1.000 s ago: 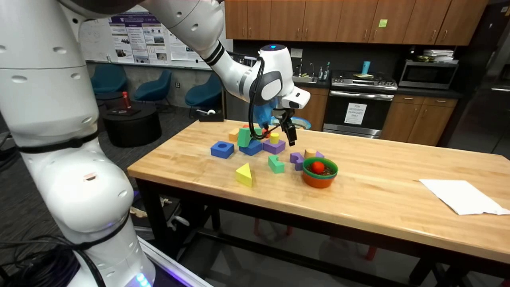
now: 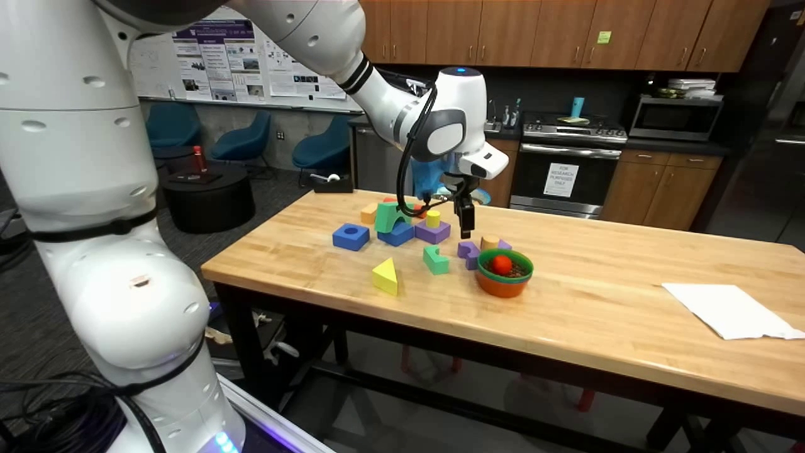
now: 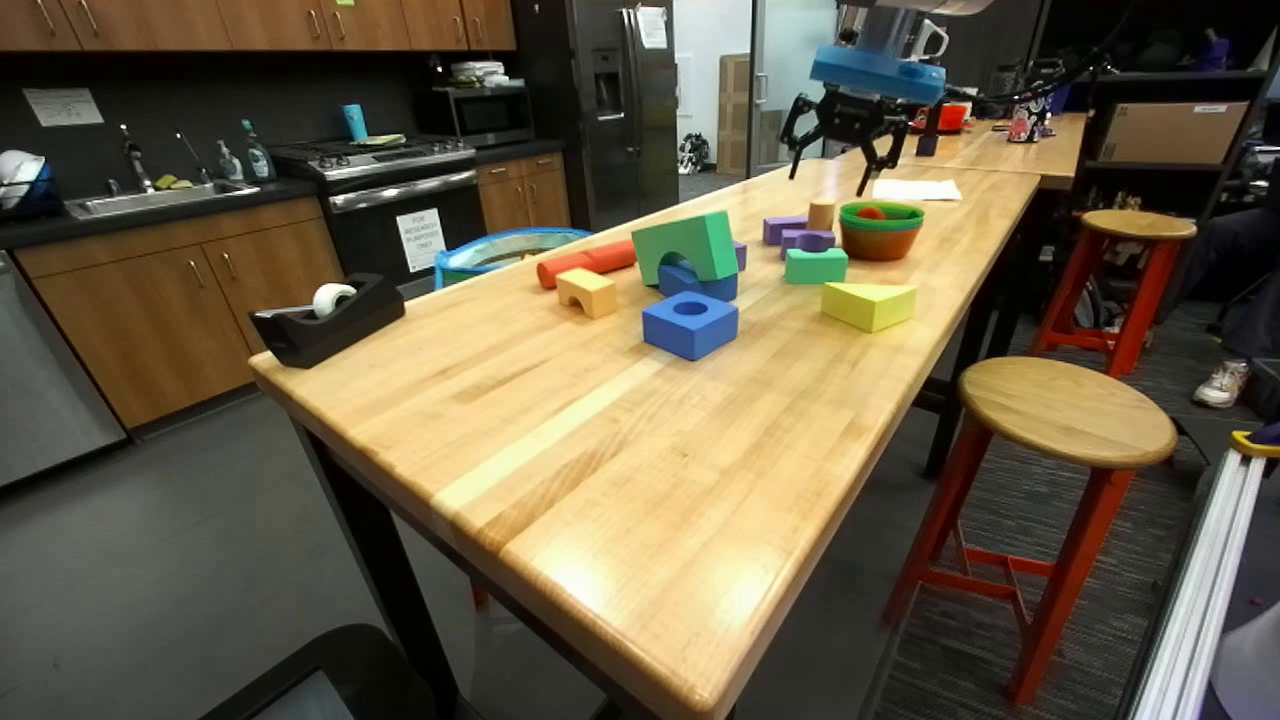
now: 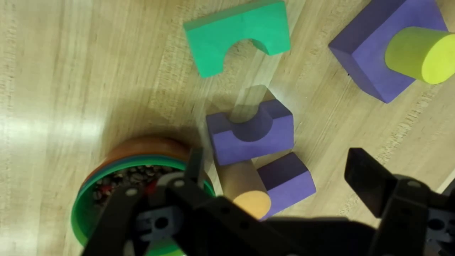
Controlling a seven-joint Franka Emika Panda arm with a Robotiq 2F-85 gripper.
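My gripper [image 3: 828, 180] hangs open above the table, its fingers wide apart and nothing between them. In the wrist view, an orange wooden cylinder [image 4: 245, 190] stands among purple pieces, below the space between my fingers. A purple arch block [image 4: 260, 136] and another purple block [image 4: 285, 183] lie against or close beside it. The stacked bowls [image 2: 504, 278], green inside orange, hold dark beans and a red ball [image 2: 501, 264]. In the wrist view one finger covers part of the bowls [image 4: 79, 213] and hides most of the ball.
A green arch [image 2: 435, 260] and a yellow wedge [image 2: 385, 277] lie toward the front. A yellow cylinder [image 4: 420, 55] rests on a purple block [image 4: 362, 51]. Blue blocks [image 3: 691, 324] and a large green arch [image 3: 690, 246] stand further left. Right of the bowls, the table is clear up to a white sheet [image 2: 732, 309].
My open gripper has moved right in exterior view 1 and appears more upright, a little lower at the fingertips. The blocks and bowls have not moved.
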